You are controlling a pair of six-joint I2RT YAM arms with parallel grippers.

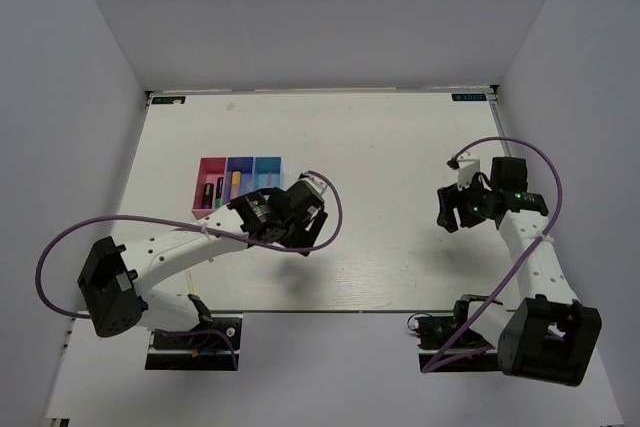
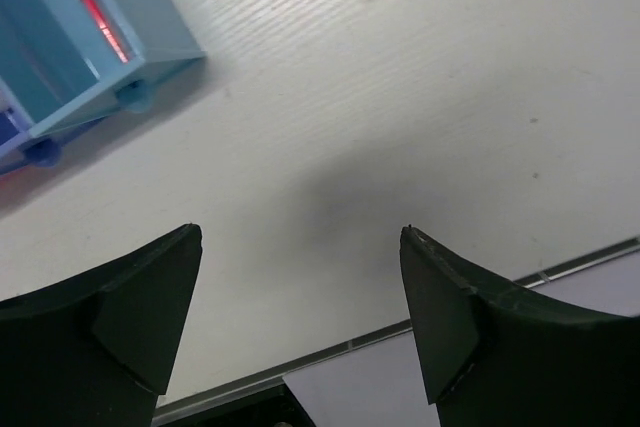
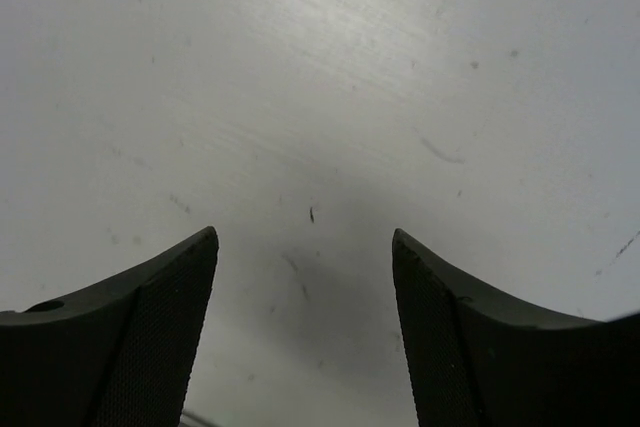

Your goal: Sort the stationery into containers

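Observation:
Three joined containers stand at the left of the table: a red one (image 1: pixel 209 166), a dark blue one (image 1: pixel 238 163) and a light blue one (image 1: pixel 267 164). Black items (image 1: pixel 208 195) lie in the red one and an orange one (image 1: pixel 235 184) in the dark blue one. A red-and-white pen (image 2: pixel 104 25) lies in the light blue one. My left gripper (image 1: pixel 314 245) is over bare table right of the containers; its fingers (image 2: pixel 150 317) are apart with nothing between. At the right side, my right gripper (image 1: pixel 450 209) also has its fingers (image 3: pixel 165 327) spread over empty table.
A thin yellow item (image 1: pixel 190 281) lies on the table near the left arm's base. The middle and back of the table (image 1: pixel 370 167) are clear. The front table edge (image 2: pixel 365 337) crosses the left wrist view.

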